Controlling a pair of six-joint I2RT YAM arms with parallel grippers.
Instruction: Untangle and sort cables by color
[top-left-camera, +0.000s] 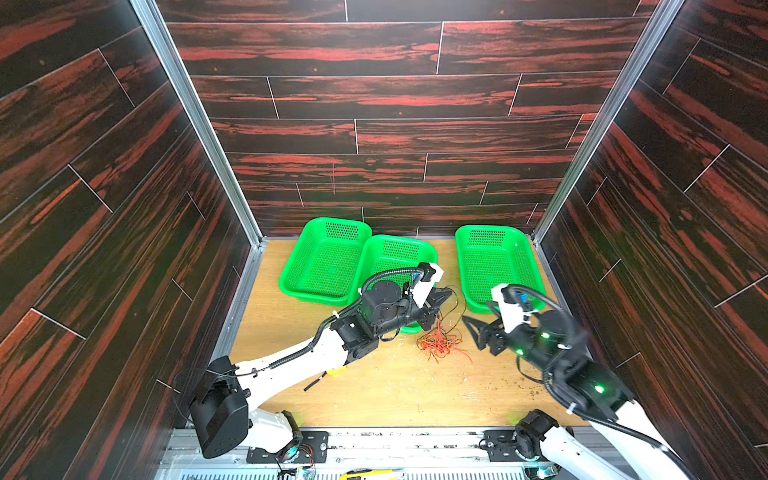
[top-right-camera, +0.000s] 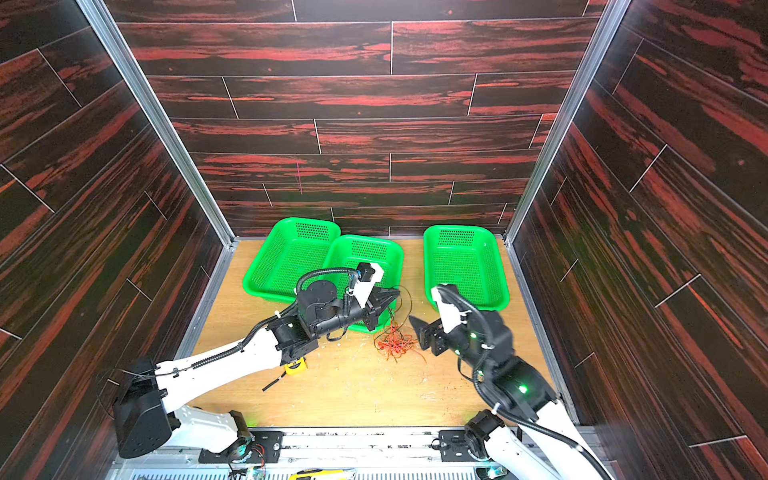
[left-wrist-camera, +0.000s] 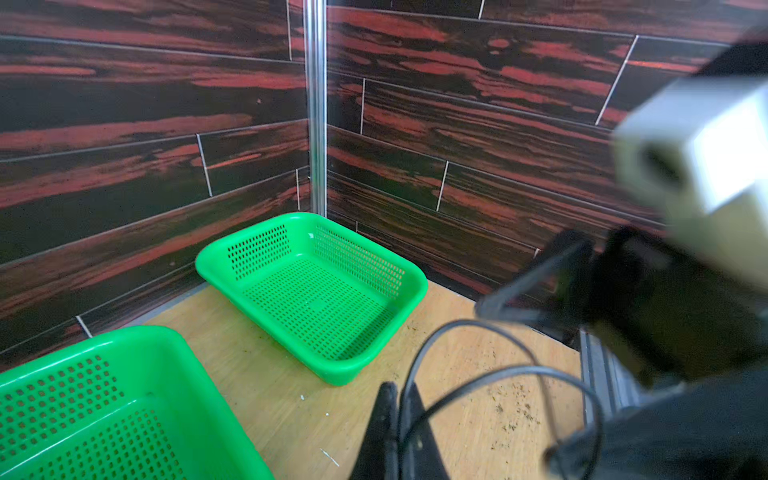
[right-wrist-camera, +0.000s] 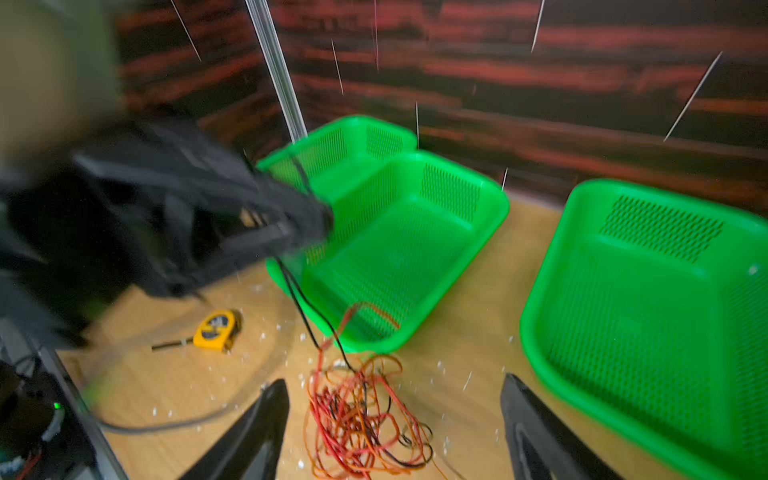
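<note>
My left gripper (top-left-camera: 438, 297) is raised over the middle green basket, shut; in the left wrist view a black cable (left-wrist-camera: 448, 324) runs up to its closed fingertips and loops off to the right. Dark strands hang from it to a tangle of orange, red and black cables (top-left-camera: 437, 342) on the table (top-left-camera: 400, 384), in front of that basket. My right gripper (top-left-camera: 480, 326) stands open to the right of and above the tangle, nothing seen between its fingers.
Green baskets stand at back left (top-left-camera: 292, 272), middle (top-right-camera: 372, 244) and back right (top-left-camera: 500, 264). A yellow tape measure (right-wrist-camera: 216, 328) lies left of the tangle. The front of the table is mostly clear.
</note>
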